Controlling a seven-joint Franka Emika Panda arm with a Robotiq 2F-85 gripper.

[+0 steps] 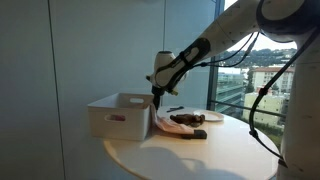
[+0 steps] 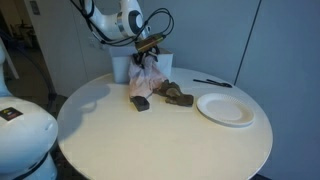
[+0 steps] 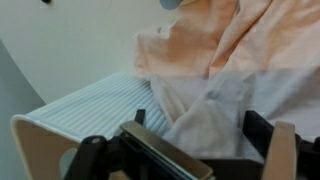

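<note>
A pale pink cloth (image 2: pixel 146 82) drapes from the rim of the white box (image 1: pixel 118 122) down onto the table. At the top of the cloth, by the box's rim, my gripper (image 2: pixel 148 54) points downward. In the wrist view its black fingers (image 3: pixel 258 131) stand apart, with folds of the cloth (image 3: pixel 212 118) showing between and beyond them. The box's ribbed inner wall (image 3: pixel 105 105) lies at the left there. Whether the fingers touch the cloth is unclear, and the box's floor is hidden.
On the white table (image 2: pixel 150 140), a dark block (image 2: pixel 141 103) lies at the cloth's lower end, and a dark brown bundle (image 2: pixel 176 96) beside it. A white plate (image 2: pixel 226 110) and thin black utensils (image 2: pixel 212 83) are farther right. The table's front is bare.
</note>
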